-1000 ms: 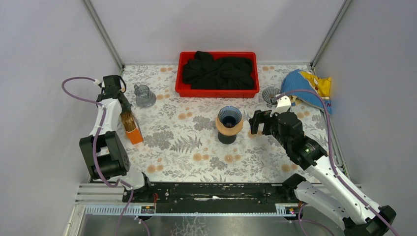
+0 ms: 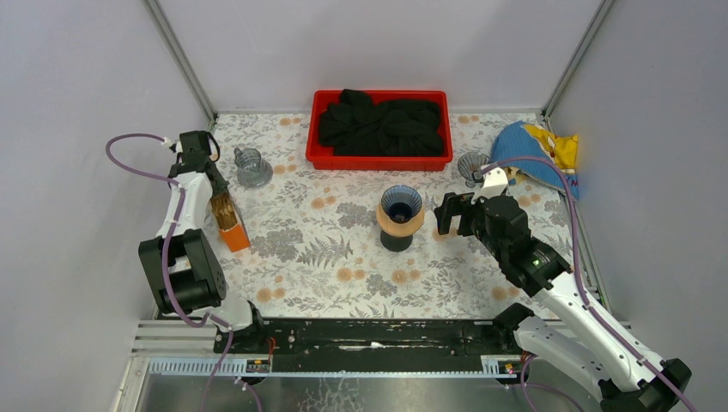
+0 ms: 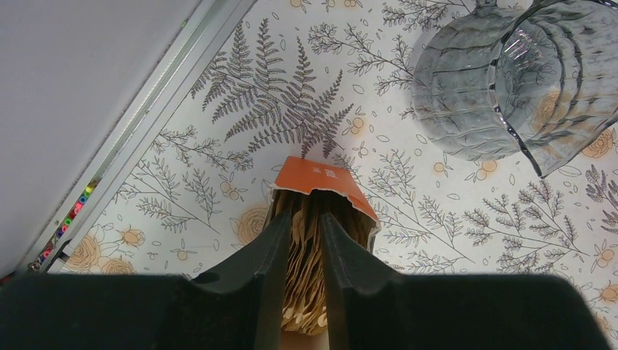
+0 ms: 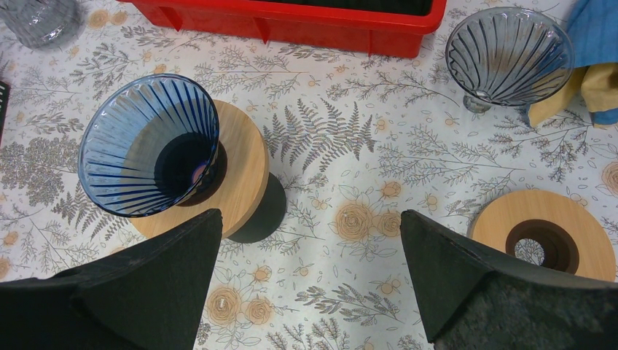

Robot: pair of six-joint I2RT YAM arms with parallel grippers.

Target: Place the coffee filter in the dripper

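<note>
An orange box of brown paper coffee filters stands at the table's left, its open top under my left gripper. In the left wrist view that gripper's fingertips are over the filters, slightly parted; whether any paper lies between them is unclear, though none appears lifted. The blue ribbed glass dripper sits on a wooden ring atop a dark base at the table's middle. My right gripper hovers to the right of it, open and empty.
A glass carafe stands behind the filter box. A red bin with dark cloth is at the back. A glass cone, a blue and yellow bag and a second wooden ring are at the right. The front middle is clear.
</note>
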